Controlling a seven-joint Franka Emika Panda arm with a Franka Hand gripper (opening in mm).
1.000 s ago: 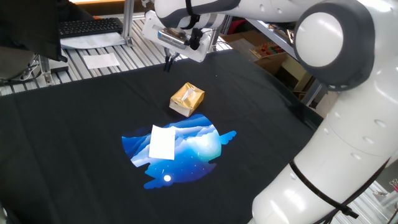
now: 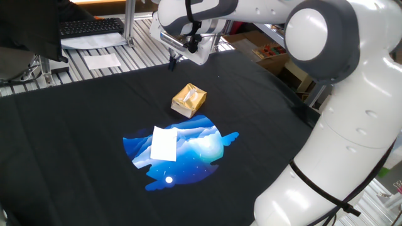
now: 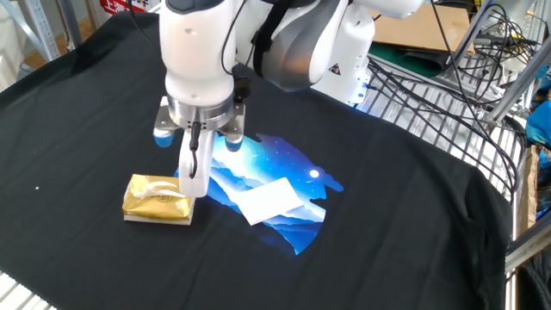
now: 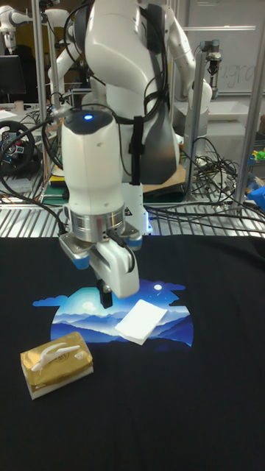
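A gold tissue pack point(image 2: 189, 99) with white tissue showing at its top rests on the black cloth. Beside it lies a flat blue mountain-scene picture point(image 2: 204, 147), its outline irregular. On that picture is a white rectangular sheet point(image 2: 164, 144), perhaps a tissue or paper. My gripper point(image 2: 173, 63) hangs above the cloth; its dark fingertips are close together and it looks shut, nothing visible between them. In the third exterior view the gripper point(image 4: 105, 296) appears in front of the picture, up and right of the gold pack point(image 4: 57, 366). The fingers are hidden in the second exterior view.
Black cloth point(image 2: 69, 150) covers the table, with broad clear areas around the picture and pack. A keyboard point(image 2: 92, 27) and a paper point(image 2: 102, 61) lie on the slatted metal surface beyond its edge. Cables point(image 3: 482, 112) and metal posts stand at the side.
My gripper has shifted slightly right in the first exterior view, and the arm's elbow has moved left. The pack, sheet and picture have stayed put.
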